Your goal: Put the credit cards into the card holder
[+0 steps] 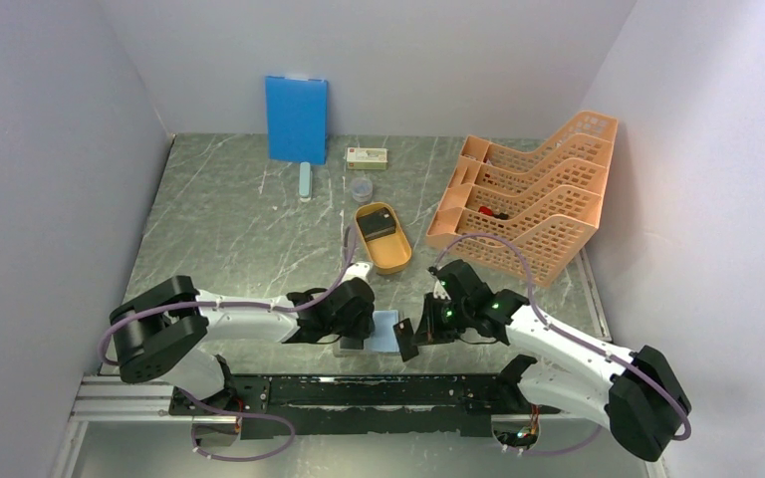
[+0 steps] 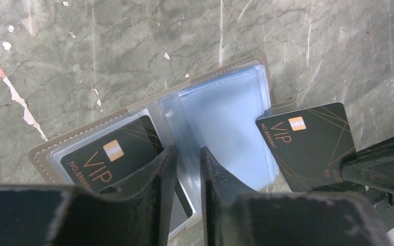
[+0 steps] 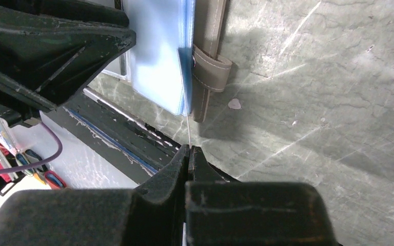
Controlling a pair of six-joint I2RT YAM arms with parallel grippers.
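Note:
The card holder [image 2: 228, 113] lies spread on the table with clear sleeves. A black VIP card [image 2: 115, 154] lies in its left sleeve, and the right sleeve [image 3: 154, 56] shows pale blue with no card in it. My right gripper is shut on a second black VIP card [image 2: 313, 143]. That card is seen edge-on in the right wrist view, its far end at the right sleeve's outer edge; how far in it reaches cannot be told. My left gripper is part open over the holder's middle, a narrow gap between its fingertips and nothing gripped.
A yellow-orange basket [image 1: 388, 261] with a dark item in it stands behind the holder. The orange rack [image 1: 528, 189] takes up the back right. A white box [image 1: 367, 159] and a small clear cup [image 1: 361, 188] sit farther back. Free table lies at the left.

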